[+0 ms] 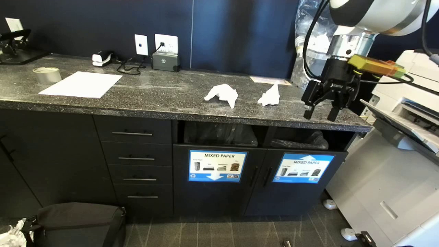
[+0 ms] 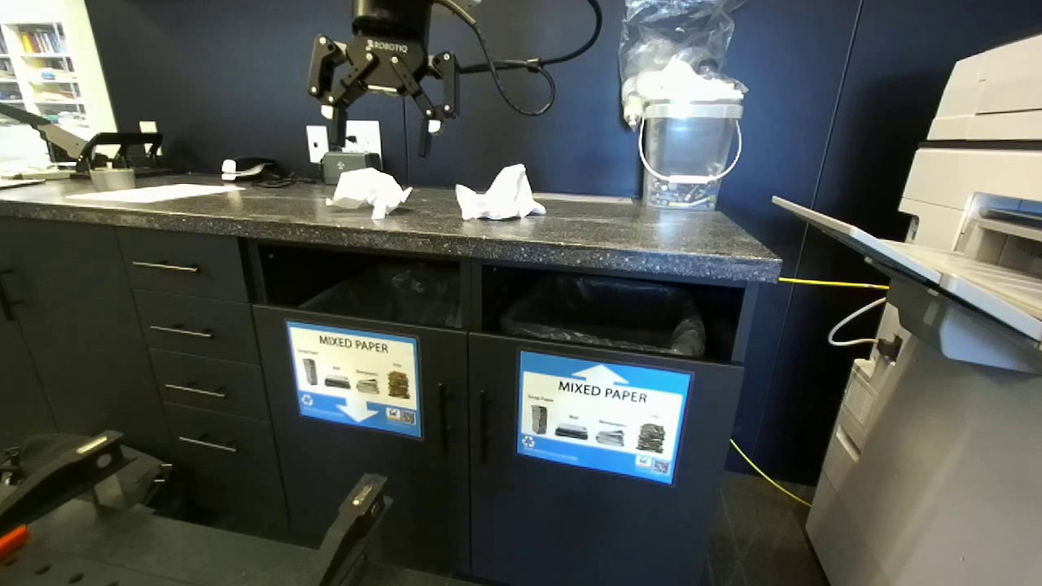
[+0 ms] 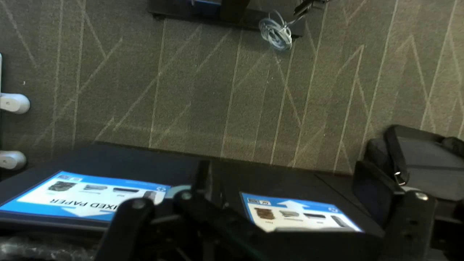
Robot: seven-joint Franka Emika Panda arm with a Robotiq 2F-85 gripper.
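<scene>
Two crumpled white papers rest on the dark speckled countertop point(image 1: 164, 92). The left crumpled paper point(image 1: 222, 94) shows also in exterior view 2, and the right crumpled paper point(image 2: 501, 194) lies a short way from it. My gripper point(image 1: 320, 117) hangs in the air with its fingers apart and nothing between them; exterior view 2 shows the open gripper point(image 2: 380, 137) too. Below the counter are a left bin point(image 1: 220, 133) and a right bin point(image 2: 610, 312), both lined with plastic. Neither crumpled paper appears in the wrist view, where the floor and cabinet fronts show.
A flat white sheet point(image 1: 81, 84) and a tape roll point(image 1: 47, 75) lie on the left of the counter. A clear bucket point(image 2: 689, 151) stands at the back right. The printer point(image 1: 391, 173) flanks the counter's right end. Bare countertop lies between the sheet and the crumpled papers.
</scene>
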